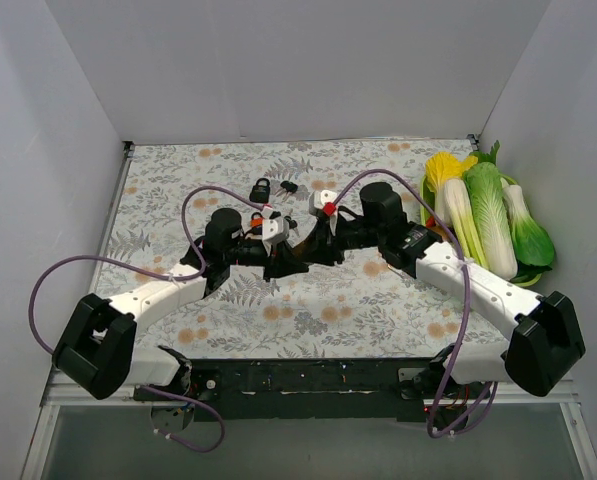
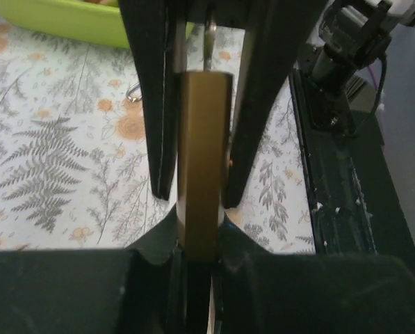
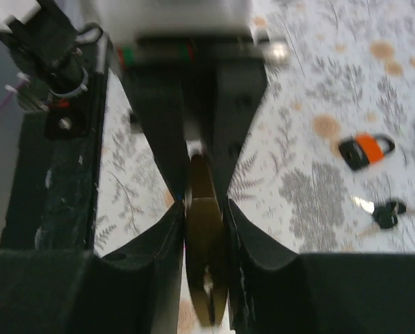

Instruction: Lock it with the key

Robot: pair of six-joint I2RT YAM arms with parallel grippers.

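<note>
My two grippers meet over the middle of the table. A brass padlock body is held upright in the left wrist view between my shut left gripper and my right gripper, which is shut around it from the other side. In the right wrist view the brass piece runs between both sets of fingers. A thin silver piece shows above it in the left wrist view; whether it is key or shackle, I cannot tell.
Black padlocks and key bunches lie behind the grippers, one padlock with an orange band. A green basket of vegetables stands at the right. The front table area is clear.
</note>
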